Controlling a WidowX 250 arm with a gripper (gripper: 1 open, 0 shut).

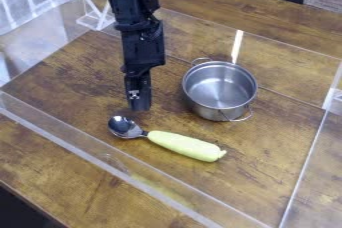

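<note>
The black gripper (pixel 135 102) hangs from the arm at upper centre, just above and behind a metal spoon (pixel 124 127), apart from it; it looks shut, with nothing seen between its fingers. The spoon lies on the wooden table, its handle a pale yellow-green corn-like shape (pixel 186 146) at lower centre. A steel pot (pixel 219 90) with two wire handles stands to the right of the gripper.
The wooden table (pixel 60 77) is clear to the left and at the far right. A clear edge or panel runs across the lower left.
</note>
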